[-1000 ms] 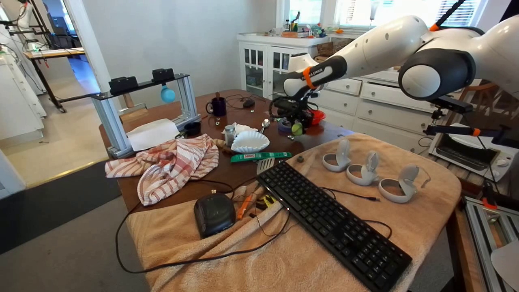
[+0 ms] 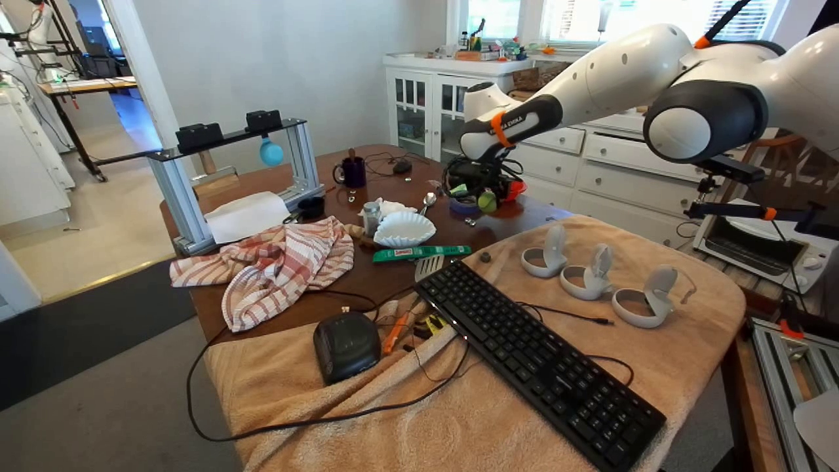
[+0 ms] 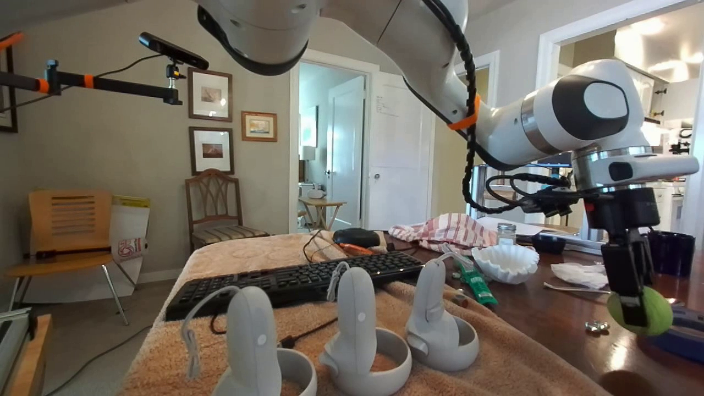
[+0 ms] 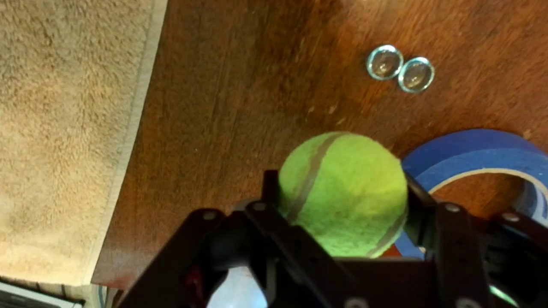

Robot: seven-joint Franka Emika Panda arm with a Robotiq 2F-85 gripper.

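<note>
In the wrist view a yellow-green tennis ball sits between the two black fingers of my gripper, which is shut on it. From the second exterior view, my gripper points down with the ball at its fingertips, just above the brown table or touching it; I cannot tell which. The ball shows small under the arm in the first exterior view. A roll of blue tape lies right beside the ball.
Two glass beads lie on bare wood near the ball. A tan towel covers the table's near side, bearing a keyboard and several grey-white controllers. A white scalloped bowl and a red bowl stand farther off.
The gripper has turned about its vertical axis and shifted slightly, with the ball moving a little up and right in the first exterior view. Other things stay put.
</note>
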